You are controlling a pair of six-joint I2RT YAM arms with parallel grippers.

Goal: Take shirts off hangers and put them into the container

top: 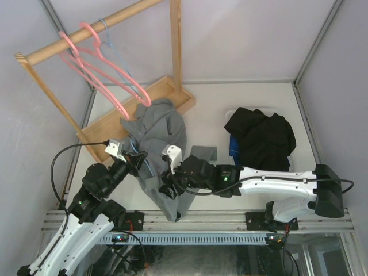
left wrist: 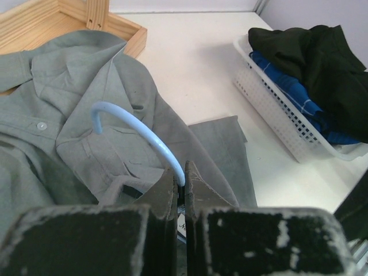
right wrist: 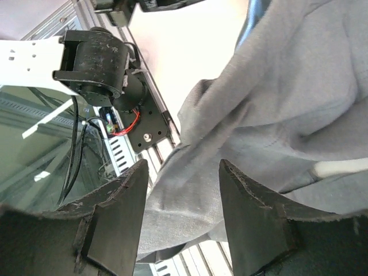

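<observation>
The grey shirt point(top: 161, 129) lies crumpled across the table and the wooden rack's base, its lower end reaching the front edge. A light blue hanger point(left wrist: 150, 137) rises hook-up over the shirt in the left wrist view; its lower part is hidden by cloth and fingers. My left gripper is shut on this thin hanger just below the hook. To the right of it, my right gripper stands open over the shirt's lower part, with grey cloth point(right wrist: 190, 190) showing between and beyond its fingers. Whether they touch the cloth, I cannot tell.
Two pink hangers point(top: 104, 68) and another blue hanger point(top: 118, 53) hang from the wooden rail point(top: 92, 31) at the upper left. At the right, a white basket point(left wrist: 276, 109) holds dark and blue clothes. The back middle of the table is clear.
</observation>
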